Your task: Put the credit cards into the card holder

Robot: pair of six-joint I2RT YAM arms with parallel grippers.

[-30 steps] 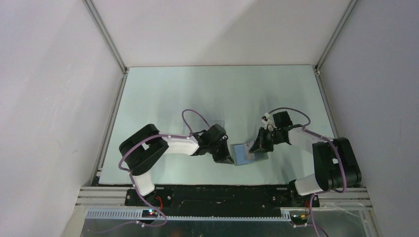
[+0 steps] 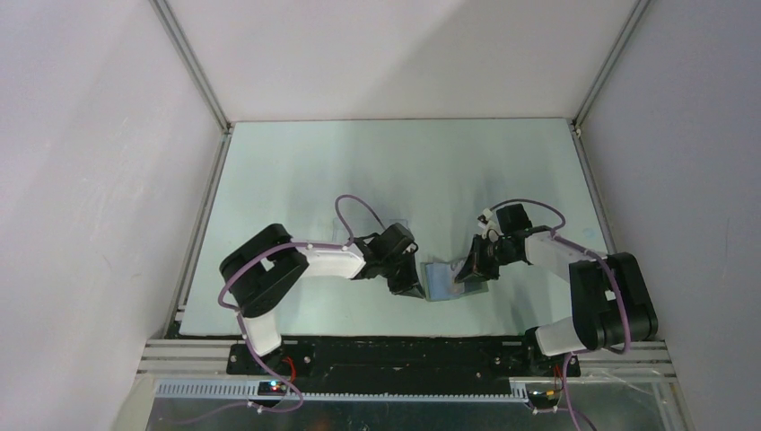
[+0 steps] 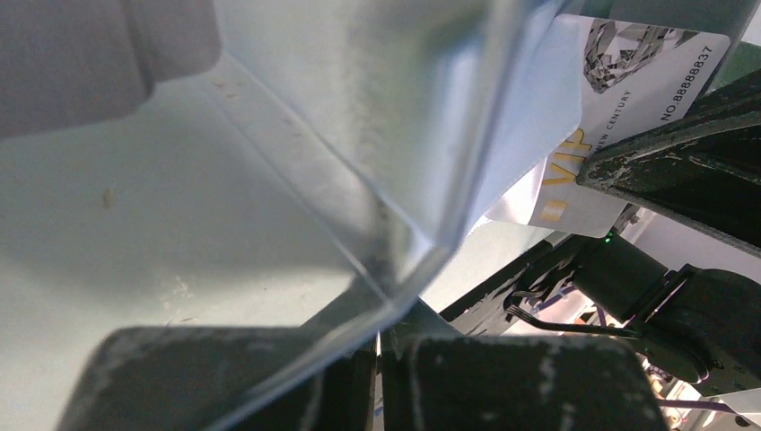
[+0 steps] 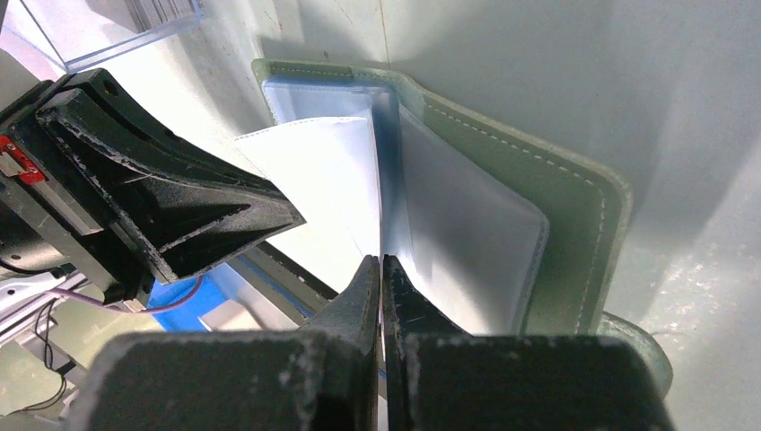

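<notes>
The card holder, a green stitched case (image 4: 574, 211) with translucent sleeves (image 4: 467, 215), lies open on the table. A pale VIP credit card stands over it, shown edge-on in the right wrist view, where my right gripper is shut on its thin edge. A bluish sleeve flap (image 3: 538, 126) hides part of the card's face in the left wrist view. My left gripper (image 2: 423, 294) is shut at the holder's left edge. Its fingers (image 4: 260, 211) overlap a raised white flap (image 4: 328, 171); whether they pinch it cannot be told.
A clear box (image 2: 401, 224) stands partly under my left arm; its wall (image 3: 467, 180) crosses the left wrist view, blocking part of it. The far half of the table (image 2: 404, 162) is bare.
My left gripper has shifted slightly right. The right gripper has moved very slightly right and toward the front, with the card in it. The holder stays where it was.
</notes>
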